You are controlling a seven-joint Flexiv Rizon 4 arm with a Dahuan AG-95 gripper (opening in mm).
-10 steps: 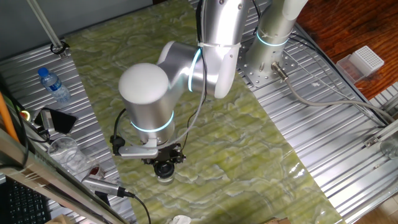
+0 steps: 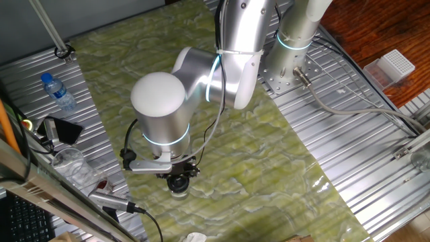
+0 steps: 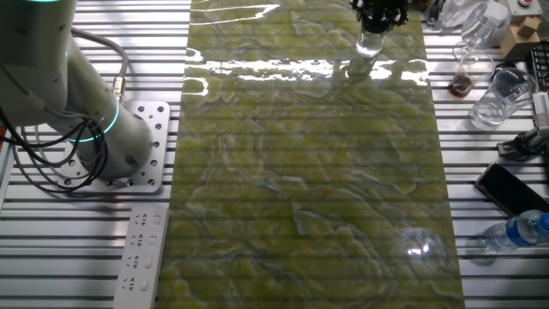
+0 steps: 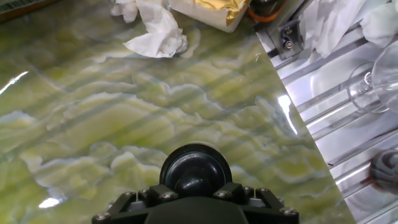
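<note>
A small clear vessel with a round black top (image 4: 195,168) is at the gripper, seen from above in the wrist view. My gripper has a finger at each side of that black top and looks shut on it. In exterior view 1 the black top (image 2: 178,182) shows below the wrist, with a sliver of clear body under it. The clear body (image 3: 371,43) hangs upright beneath the dark gripper (image 3: 377,13) at the top of exterior view 2. Whether its base touches the green marbled mat (image 3: 300,172) I cannot tell.
Crumpled white tissue (image 4: 158,31) lies on the mat ahead, beside a yellow-and-white package (image 4: 214,9). Glassware (image 3: 504,96), a phone (image 3: 512,190) and a water bottle (image 3: 519,230) stand along the metal slats. A power strip (image 3: 141,253) lies opposite. Most of the mat is clear.
The arm has shifted slightly to the right and toward the front in exterior view 1, the black-topped vessel moving with it. It looks to be almost where it was about a second ago.
</note>
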